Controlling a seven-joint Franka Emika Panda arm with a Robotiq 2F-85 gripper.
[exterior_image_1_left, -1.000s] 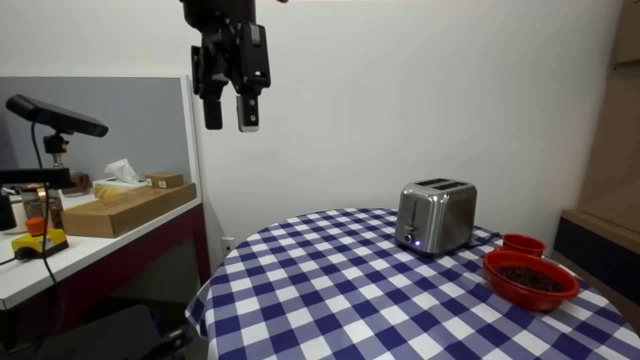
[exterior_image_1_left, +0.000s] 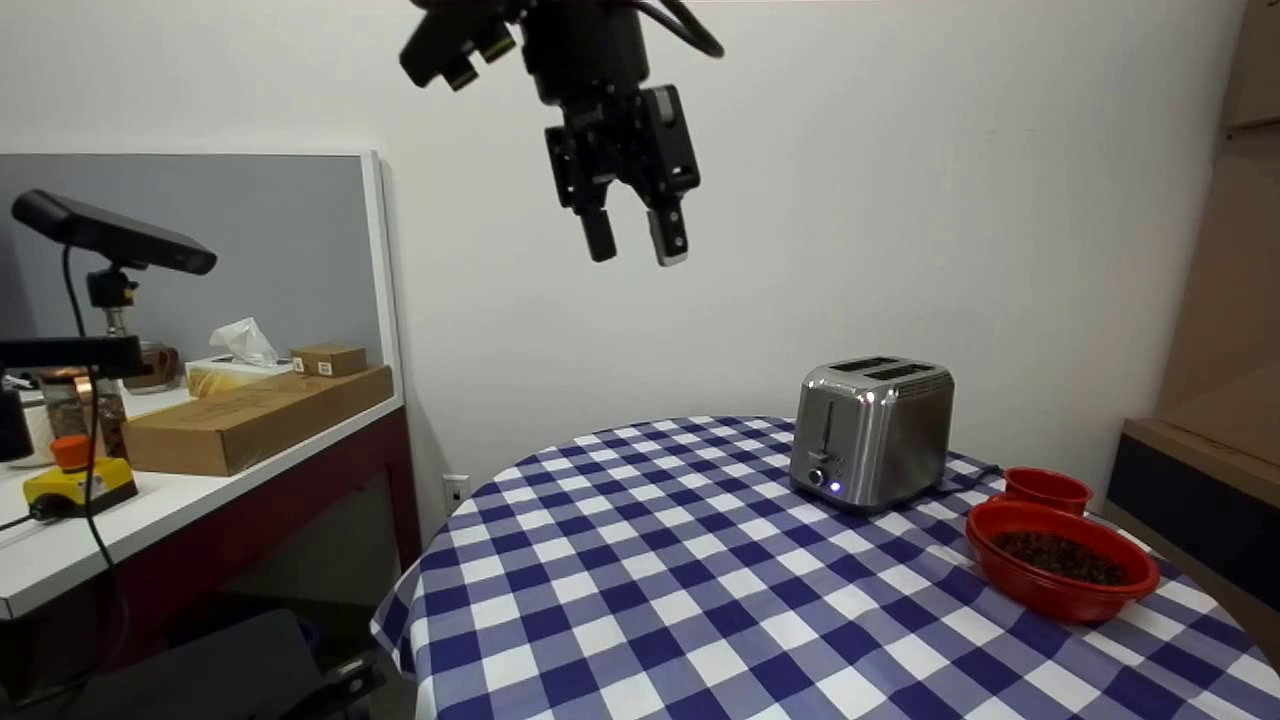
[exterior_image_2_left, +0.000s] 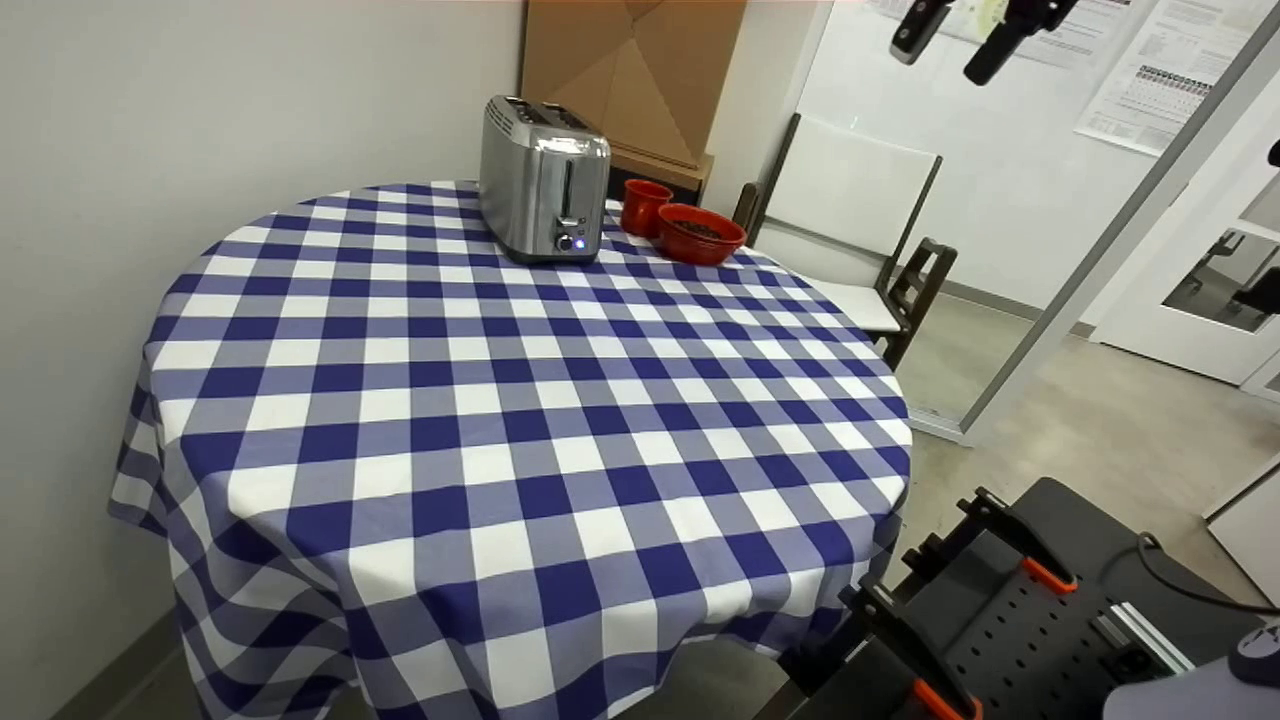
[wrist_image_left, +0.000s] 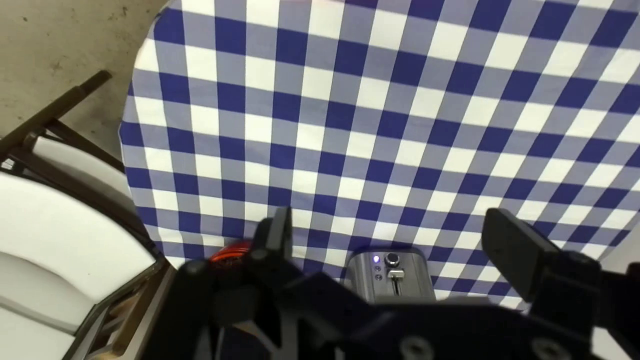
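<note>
High above the table, my gripper (exterior_image_1_left: 636, 248) hangs open, with a clear gap between its fingers and nothing held. In exterior view 2 the gripper (exterior_image_2_left: 944, 54) shows at the upper right. A silver two-slot toaster (exterior_image_1_left: 870, 432) stands upright on the far part of the table, its front light lit. To its right sits a red bowl (exterior_image_1_left: 1062, 558) of dark small pieces, with a red cup (exterior_image_1_left: 1046, 488) right behind it. From the wrist, the toaster (wrist_image_left: 390, 276) shows low in the frame, partly hidden by the gripper; the red ware (wrist_image_left: 231, 252) is mostly covered.
A blue-and-white checked cloth (exterior_image_2_left: 504, 432) covers the round table, which is bare over its near and middle parts. A white side table at the left carries a cardboard box (exterior_image_1_left: 258, 420) and a yellow stop button (exterior_image_1_left: 79, 482). A chair (exterior_image_2_left: 846, 228) stands beyond the table.
In exterior view 1 my gripper has moved to the right at about the same height and is now tilted. The toaster, bowl and cup have stayed put.
</note>
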